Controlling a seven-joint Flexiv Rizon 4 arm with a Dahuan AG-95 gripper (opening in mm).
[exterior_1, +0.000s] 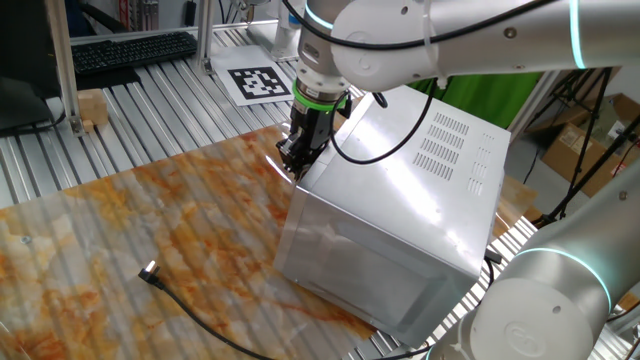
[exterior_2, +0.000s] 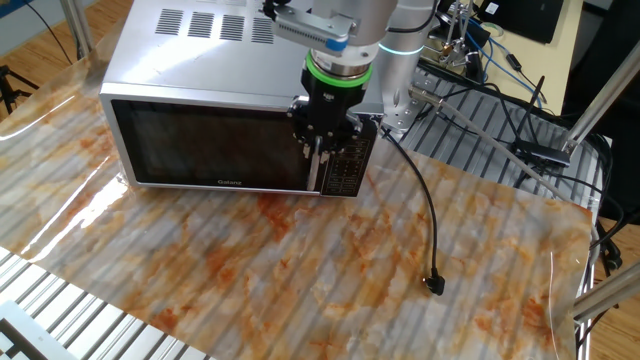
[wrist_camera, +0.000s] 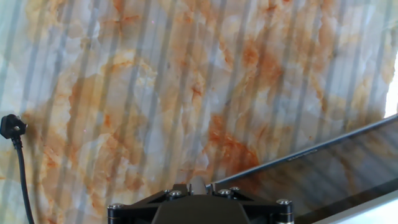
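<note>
A silver microwave (exterior_2: 190, 85) stands on a marbled sheet, its dark door (exterior_2: 215, 145) flush with the front. My gripper (exterior_2: 318, 146) points down at the right part of that front, beside the button panel (exterior_2: 348, 168). Its fingers are shut on the upright door handle (exterior_2: 314, 178), whose lower length shows below them. In the wrist view the handle's end (wrist_camera: 198, 182) appears between the black fingers at the bottom edge. Exterior view 1 has the gripper (exterior_1: 292, 163) at the microwave's front top edge, where the body hides part of the contact.
A black plug (exterior_2: 434, 284) on a cable lies on the marbled sheet (exterior_2: 330, 270), apart from the microwave. The sheet in front of the door is otherwise clear. Further off are a keyboard (exterior_1: 130, 52), a wooden block (exterior_1: 92, 106) and a printed marker (exterior_1: 257, 83).
</note>
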